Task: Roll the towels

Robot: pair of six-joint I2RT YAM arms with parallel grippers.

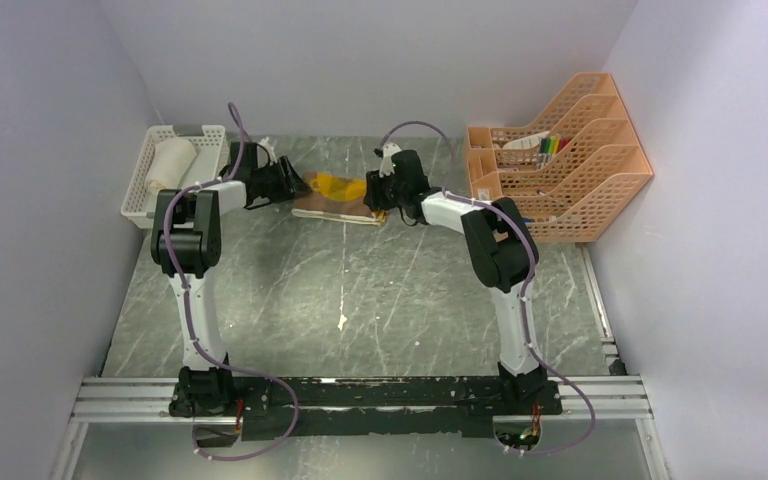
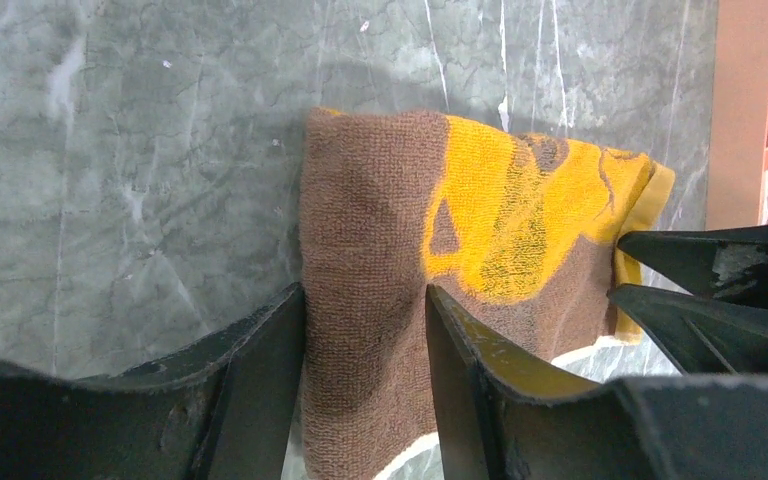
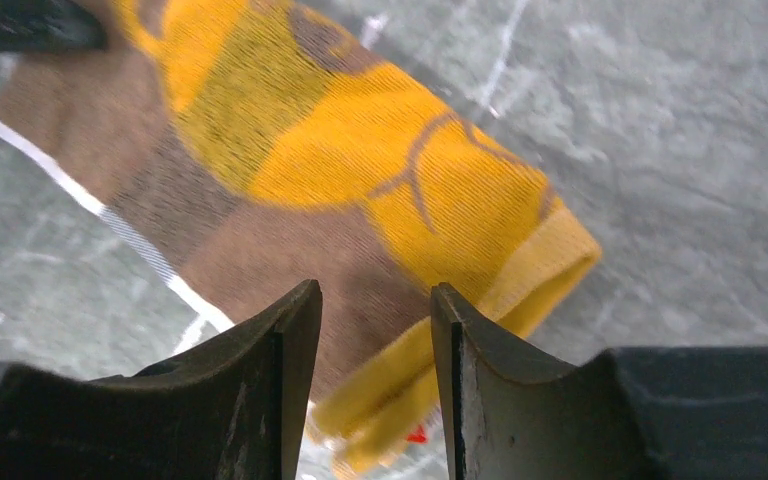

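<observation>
A folded brown and yellow towel (image 1: 330, 203) with a white edge lies at the back of the table. In the left wrist view, my left gripper has its fingers apart on either side of the towel's brown folded end; it is open, and a firm hold does not show. At the opposite end, my right gripper is shut on the towel's yellow edge (image 3: 390, 385), a thick fold between its fingers. The left wrist view also shows the right fingers (image 2: 675, 245) at that far end. A rolled white towel (image 1: 169, 164) rests in the white basket.
The white basket (image 1: 134, 200) stands at the back left, close beside the left arm. An orange tiered organizer (image 1: 615, 165) with pens stands at the back right. The front and middle of the grey table (image 1: 360, 300) are clear.
</observation>
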